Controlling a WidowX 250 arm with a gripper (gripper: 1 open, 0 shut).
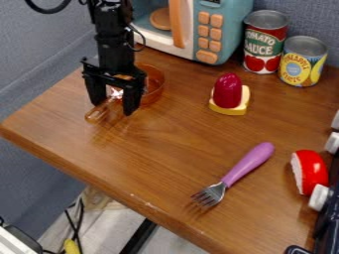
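My black gripper [113, 94] is at the left of the wooden table, just in front of an orange translucent bowl [151, 87]. Its fingers point down around a small pale, shiny object low on the tabletop, which is partly hidden. I cannot tell whether they grip it.
A toy microwave [196, 22], a tomato sauce can [264, 45] and a yellow can [302, 63] stand at the back. A red item on a yellow base [228, 97], a purple fork [241, 169] and a red-white toy [308, 171] lie rightward. The middle is clear.
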